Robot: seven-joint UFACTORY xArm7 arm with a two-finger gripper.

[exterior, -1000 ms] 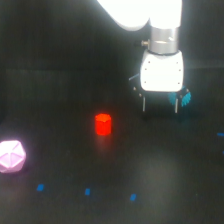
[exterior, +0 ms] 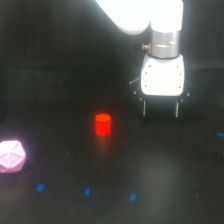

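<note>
The white gripper point(exterior: 161, 114) hangs from the arm at the upper right with its two thin fingers well apart. Nothing shows between them. Left of it, a small red cylinder point(exterior: 103, 125) stands upright on the dark table. A pale pink faceted ball point(exterior: 11, 156) rests at the left edge of the view. The gripper touches neither of them. How high its fingertips are above the table is hard to judge.
Along the front of the dark table point(exterior: 75, 160) lie small blue marks point(exterior: 87, 191), with another blue mark point(exterior: 220, 134) at the right edge. Open table lies between the red cylinder and the gripper, and in front of both.
My gripper has come slightly lower in the view, its fingers still apart. A cyan thing seen behind its right side is no longer visible. The red cylinder and pink ball have not moved.
</note>
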